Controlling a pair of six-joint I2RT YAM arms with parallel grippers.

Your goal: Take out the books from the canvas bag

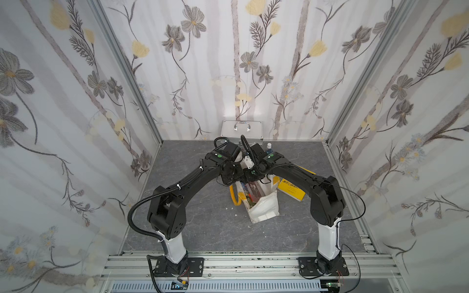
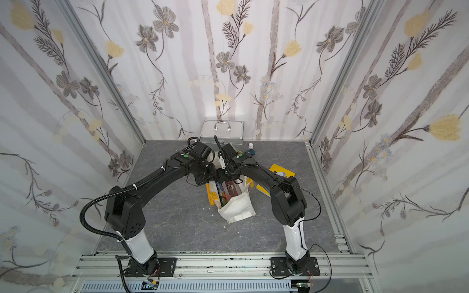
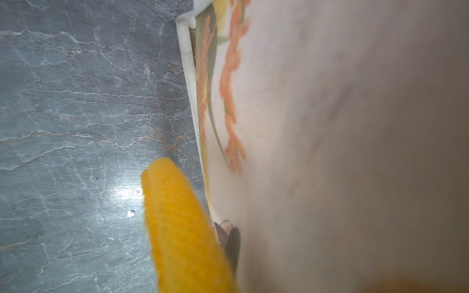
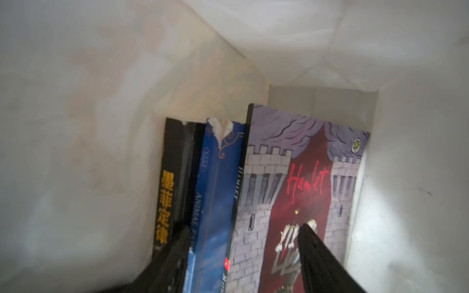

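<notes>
The white canvas bag [image 1: 264,209] stands at the middle of the table with its mouth up. Inside it, in the right wrist view, are a Hamlet book [image 4: 305,161], a blue book [image 4: 217,190] with "ANIMAL" on its spine, and a black book [image 4: 168,180] with yellow lettering. My right gripper is in the bag mouth, fingers apart above the books, with none gripped. At the bag's left side, my left gripper [image 1: 237,175] is shut; its fingertips are hidden. Its wrist view is filled by the bag's printed side and a yellow handle [image 3: 183,224].
A yellow book [image 1: 293,189] lies right of the bag, partly under my right arm. Behind the bag are a silver case [image 2: 222,129] and a small bottle [image 2: 251,150]. Grey tabletop is clear at the left and front.
</notes>
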